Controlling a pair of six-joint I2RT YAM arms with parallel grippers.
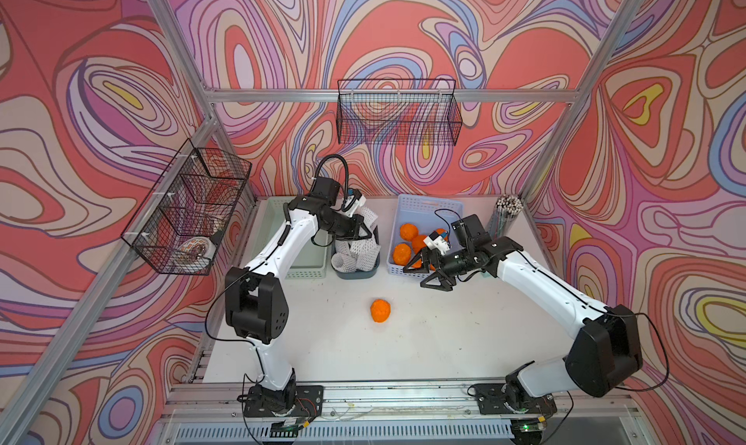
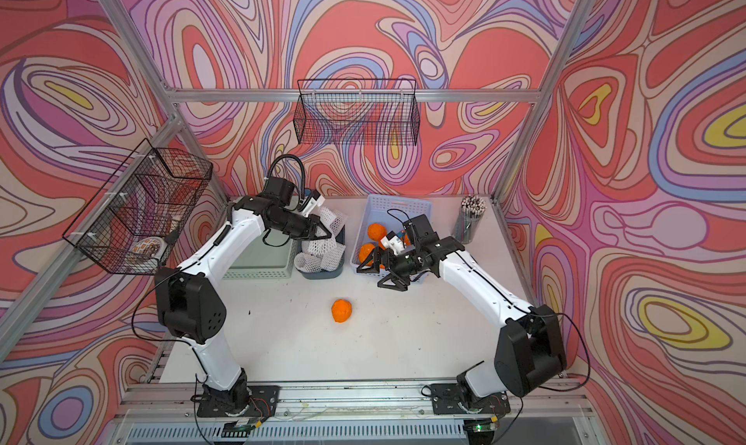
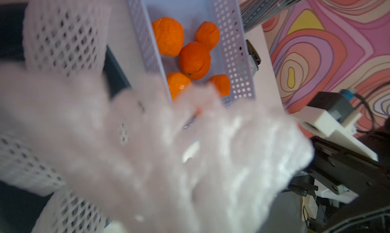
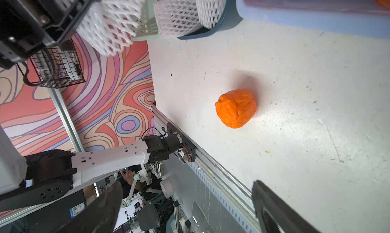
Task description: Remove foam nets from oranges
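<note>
A bare orange [image 4: 236,108] lies alone on the white table, in front of the bins. My left gripper [image 1: 365,229] is over the dark bin [image 1: 357,273], shut on a white foam net [image 3: 195,159] that fills much of the left wrist view and hides the fingertips. Other foam nets [image 3: 65,37] are heaped in that dark bin. My right gripper [image 1: 432,274] stands open by the front edge of the blue basket [image 2: 432,204], with nothing between its fingers. Several bare oranges [image 3: 195,60] rest inside the blue basket.
A pale green basket [image 1: 307,273] stands at the back left, empty where it shows. At the back right is a clear holder of thin sticks [image 1: 503,216]. The table's front part is free around the single orange.
</note>
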